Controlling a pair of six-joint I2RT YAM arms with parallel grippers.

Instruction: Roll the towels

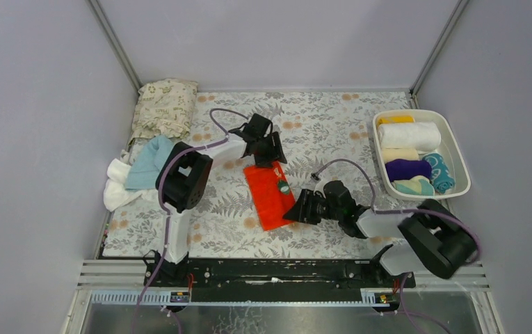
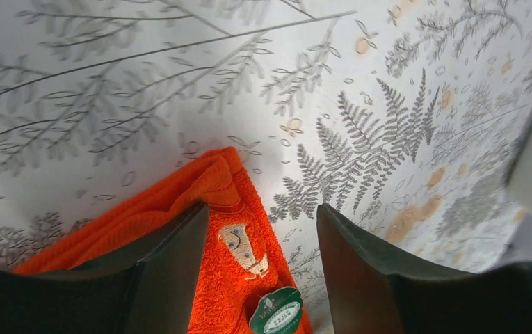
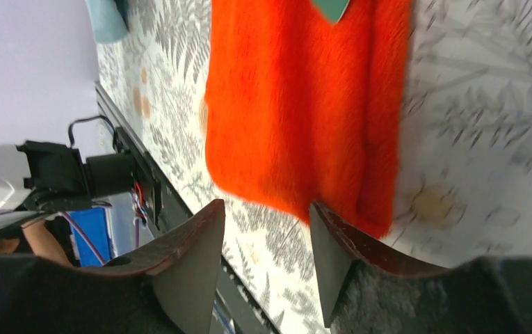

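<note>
The red towel [image 1: 266, 198] lies folded lengthwise on the patterned table, slanting from far left to near right, with a green label on its right strip. My left gripper [image 1: 280, 161] is at its far end; in the left wrist view the towel's corner [image 2: 221, 174] shows beyond the parted fingers [image 2: 186, 240], and nothing is pinched between them. At the near right corner my right gripper [image 1: 297, 216] stands open. In the right wrist view its fingers [image 3: 207, 233] are apart, with the towel's near end [image 3: 360, 202] just beyond their tips.
On the right, a white bin [image 1: 464, 174] holds several rolled towels. A light blue towel [image 1: 150, 163] and white cloths [image 1: 115, 188] lie at the left edge, below a floral cushion [image 1: 165, 108]. The far middle of the table is clear.
</note>
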